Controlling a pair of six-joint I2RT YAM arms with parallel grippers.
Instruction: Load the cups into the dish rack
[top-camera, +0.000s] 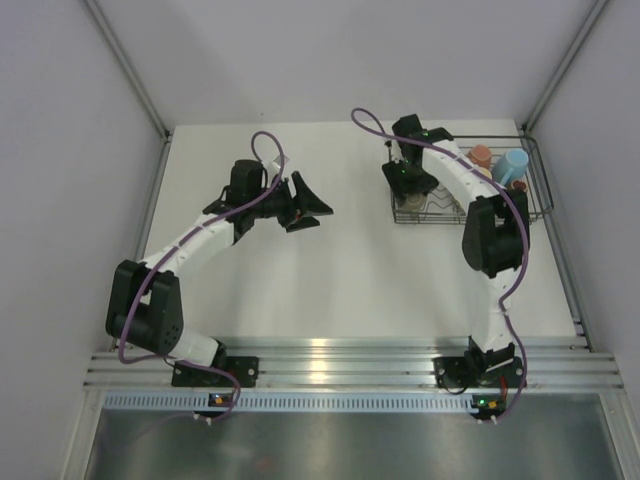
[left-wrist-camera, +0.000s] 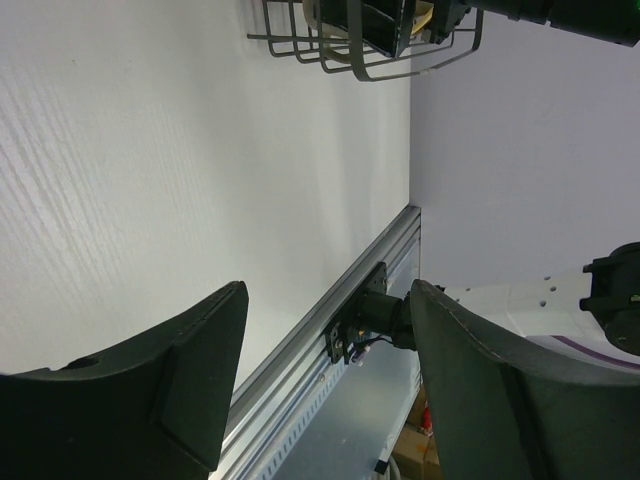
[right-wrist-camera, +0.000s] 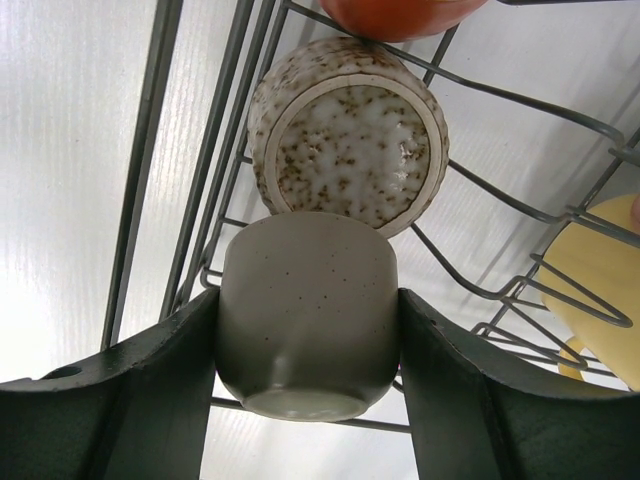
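A plain beige-grey cup (right-wrist-camera: 308, 310) sits between the fingers of my right gripper, which is shut on it at the near left corner of the wire dish rack (top-camera: 450, 222). Touching or nearly touching it in the right wrist view is a speckled brown-and-white cup (right-wrist-camera: 350, 150), lying base toward the camera. An orange-red cup (right-wrist-camera: 400, 12) lies beyond, and a yellow cup (right-wrist-camera: 590, 285) is to the right. From above, a light-blue cup (top-camera: 511, 165) and a brown cup (top-camera: 481, 156) show in the rack. My left gripper (top-camera: 312, 207) hangs open and empty over the table.
The white table (top-camera: 290, 290) is bare from its left side to the rack. A metal rail (top-camera: 340, 360) runs along the front edge. My right arm crosses over the rack and hides part of it from above.
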